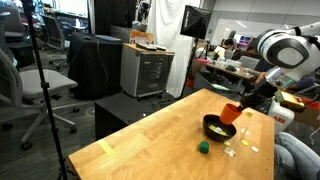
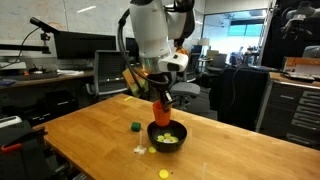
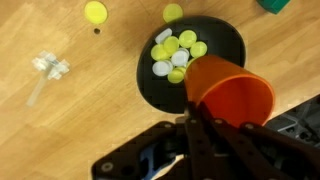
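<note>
An orange cup [image 3: 232,88] is in my gripper, which is shut on the cup's rim, as the wrist view shows. The cup tilts over a black bowl [image 3: 160,97] on the wooden table. Yellow discs [image 3: 187,39] and a few whitish ones [image 3: 164,68] lie inside the bowl. From the second exterior view, the cup [image 2: 161,114] hangs just above the bowl [image 2: 179,131], its lower end near the bowl's far-left side. The cup's inside looks empty where it shows.
A green block [image 2: 136,127] stands on the table left of the bowl. Loose yellow discs [image 3: 96,12] and a small clear-and-white item [image 3: 50,68] lie nearby. Wide stretches of the table [image 1: 150,140] are bare.
</note>
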